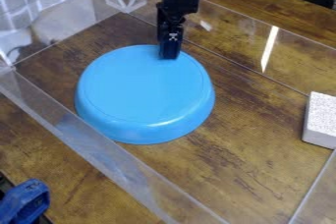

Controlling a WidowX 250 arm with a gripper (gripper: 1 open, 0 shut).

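Note:
A large round blue object (143,93), like an upturned bowl or lid with a smooth top, lies on the wooden floor of a clear-walled box. The black gripper (171,43) reaches down from the top of the view to its far rim, with the fingertips at or just over that rim. Whether the fingers are open or shut, or grip the rim, I cannot tell.
A white block (319,120) stands at the right edge. A blue item (22,203) sits at the lower left, outside the clear wall. The wooden surface (243,159) between the round object and the white block is bare.

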